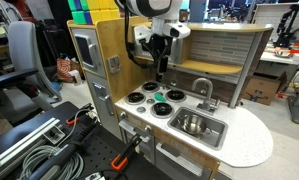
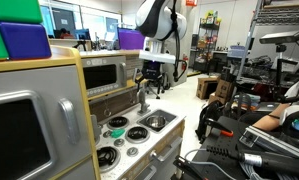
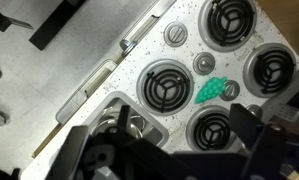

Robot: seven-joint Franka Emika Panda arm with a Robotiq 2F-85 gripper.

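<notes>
A small green object (image 1: 160, 98) lies between the burners of the toy stove (image 1: 146, 87). In the wrist view the same green object (image 3: 211, 90) looks bumpy and rests among several dark coil burners and silver knobs. My gripper (image 1: 160, 76) hangs above the stove, pointing down and clear of the green object. From the wrist, its dark fingers (image 3: 117, 140) stand wide apart at the lower edge; the gripper is open with nothing between them.
To the right of the burners is a sink (image 1: 217, 133) with a metal bowl (image 1: 193, 125) in it and a faucet (image 1: 208, 93) behind. A wooden shelf (image 1: 211, 68) runs along the back, and a cabinet with a silver door (image 2: 34, 130) flanks the stove. The white counter at the right is bare.
</notes>
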